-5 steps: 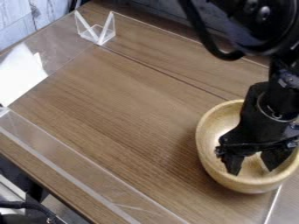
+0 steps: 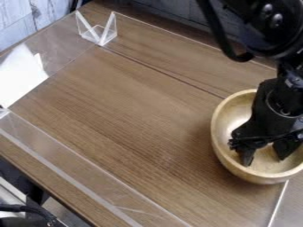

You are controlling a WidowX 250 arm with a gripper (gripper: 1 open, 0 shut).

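Observation:
A light wooden bowl (image 2: pixel 225 124) sits at the right side of the table. My black gripper (image 2: pixel 264 154) is down inside it, fingers apart and lowered toward the bowl's floor near its right half. I see nothing between the fingers, though the gripper body hides part of the bowl's inside.
The wooden table (image 2: pixel 130 120) is clear in the middle and left. A clear acrylic stand (image 2: pixel 98 32) stands at the back left. A white sheet (image 2: pixel 18 75) lies at the left edge, and dark cables show below the table at the lower left.
The bowl and my gripper have both shifted a little to the right over the last second, the gripper staying inside the bowl.

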